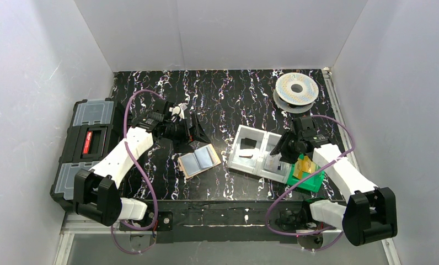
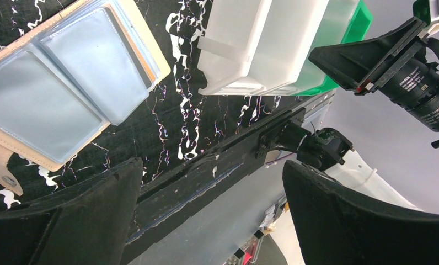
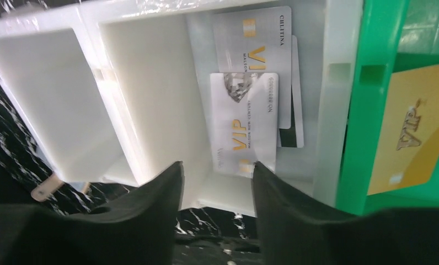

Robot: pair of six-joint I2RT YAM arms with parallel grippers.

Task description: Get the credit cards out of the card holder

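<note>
The card holder [image 1: 199,160] lies spread flat on the table, its clear sleeves [image 2: 76,69] facing up; whether any card sits in them I cannot tell. Just above it, my left gripper [image 1: 197,137] stands wide open and empty. My right gripper is over the compartment beside the green bin, fingers apart, holding nothing. Below it a white VIP card [image 3: 245,118] lies flat, partly covering a silver card [image 3: 256,38]. A third card [image 3: 298,105] with a dark stripe peeks out beneath. In the other white compartment rest a dark card [image 1: 249,143] and a light one [image 1: 246,153].
A green bin [image 1: 313,186] with gold cards [image 3: 407,130] adjoins the white compartments [image 1: 229,158]. At the back right stands a white reel [image 1: 311,88]; a toolbox [image 1: 85,154] is far left. The back middle of the table is bare.
</note>
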